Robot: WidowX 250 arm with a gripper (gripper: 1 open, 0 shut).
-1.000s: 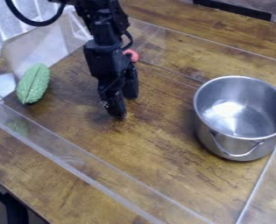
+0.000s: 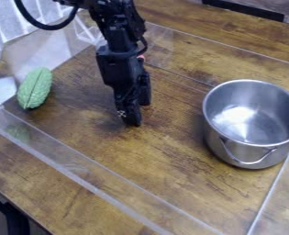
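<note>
The black robot arm hangs from the top centre, its gripper [image 2: 128, 115] pointing down low over the wooden board, between a green ridged vegetable and a metal pot. I cannot tell whether the fingers are open or shut, or whether anything is between them. A small red object [image 2: 141, 59] is mostly hidden behind the arm. The green vegetable [image 2: 35, 88] lies on the left. The steel pot [image 2: 250, 124] stands on the right and looks empty.
Clear plastic walls border the wooden surface [image 2: 134, 165]. A pale crumpled material [image 2: 37, 27] is at the upper left. The board's front middle is clear.
The arm has shifted very slightly, now covering more of the red object. The pot and vegetable have not moved.
</note>
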